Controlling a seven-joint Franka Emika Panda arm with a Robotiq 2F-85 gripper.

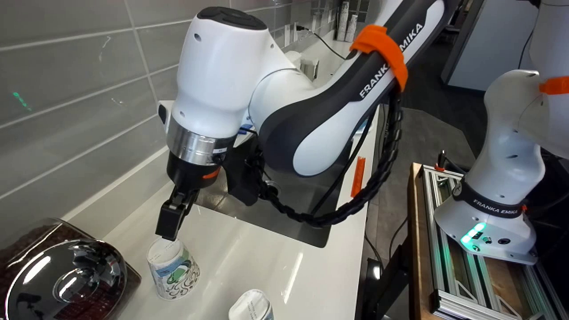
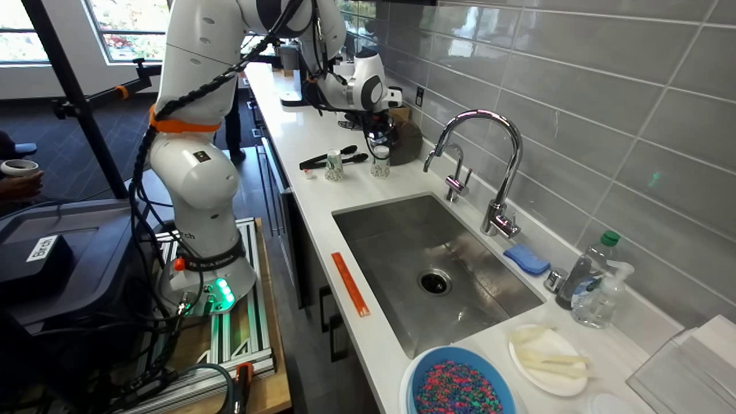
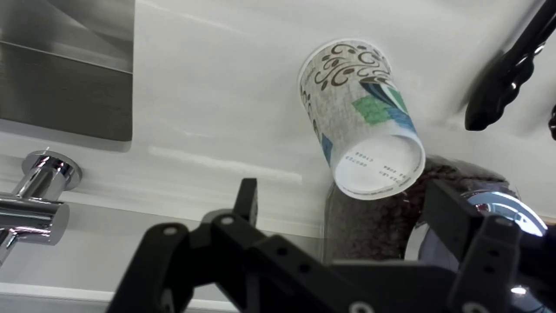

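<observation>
An upside-down paper cup (image 1: 174,269) with swirls and green-blue patches stands on the counter, its white base up. In the wrist view this cup (image 3: 359,107) appears beyond the fingertips, its base lying between their lines. My gripper is open, with nothing held between its fingers. From exterior view 1, the gripper (image 1: 169,234) is just over the cup's base, at its far edge; whether they touch cannot be told. A second upside-down cup (image 1: 251,307) stands closer to the counter's front edge, and also shows as a patterned cup (image 2: 334,165) in exterior view 2.
A jar of dark beans with a shiny lid (image 1: 66,282) sits close beside the cup. Black tongs (image 2: 331,158) lie near both cups. The sink (image 2: 434,276) and chrome faucet (image 2: 507,172) are on the other side. Counter between sink and cups is clear.
</observation>
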